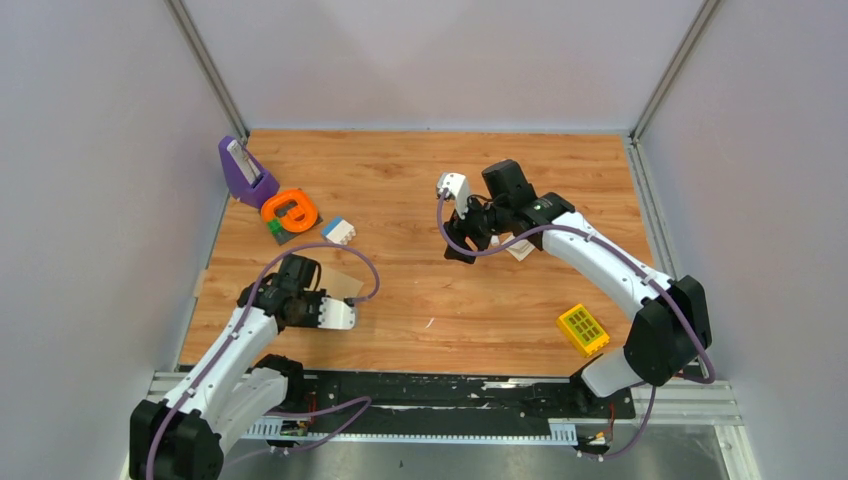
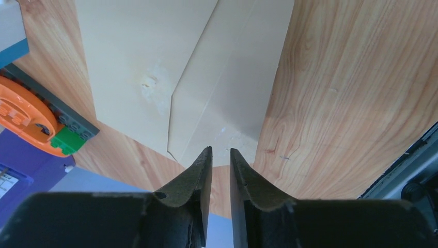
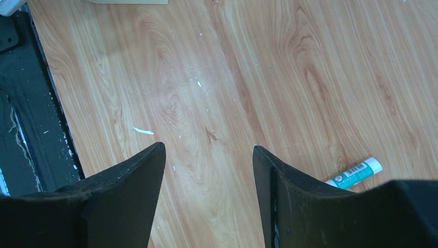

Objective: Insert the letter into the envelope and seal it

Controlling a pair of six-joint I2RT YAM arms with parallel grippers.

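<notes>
The paper envelope [image 2: 129,72] lies on the wooden table at the left, partly under my left arm in the top view, with a folded strip along one side. My left gripper is over the envelope's near edge, its fingertips close together; whether they pinch the paper is unclear. My right gripper stands open over bare wood at centre right. A white paper [image 1: 520,250] lies partly under the right arm. A glue stick [image 3: 354,173] lies beside the right gripper in its wrist view.
A purple holder [image 1: 240,180], an orange piece on a grey plate [image 1: 290,205] and a white-and-blue block [image 1: 338,230] sit at the left. A yellow block [image 1: 582,328] is at the near right. The back and middle are mostly clear.
</notes>
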